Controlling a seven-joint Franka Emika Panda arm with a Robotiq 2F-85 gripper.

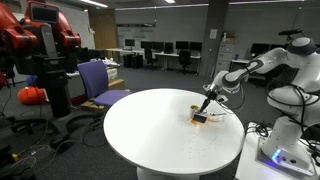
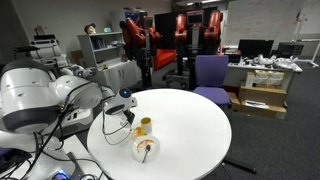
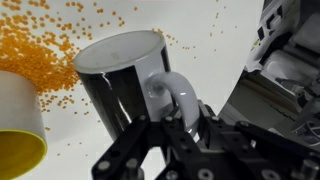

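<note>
A mug [image 3: 122, 72] with a dark outside and a pale rim fills the middle of the wrist view, its handle [image 3: 185, 98] reaching down between the fingers. My gripper is shut on that handle. In exterior view 1 the gripper [image 1: 208, 101] is low over the right part of the table, with the dark mug [image 1: 199, 117] just beneath it. Whether the mug's base touches the table is hard to tell. Close beside it stands a second cup [image 3: 20, 135], pale outside and yellow inside. Small orange grains [image 3: 60, 45] lie scattered on the table around both.
The round white table [image 1: 150, 125] is bare over its left and front parts. A plate with a fork [image 2: 146, 148] lies near the yellow cup [image 2: 146, 126] in exterior view 2. A purple chair [image 2: 211, 75] stands beyond the table.
</note>
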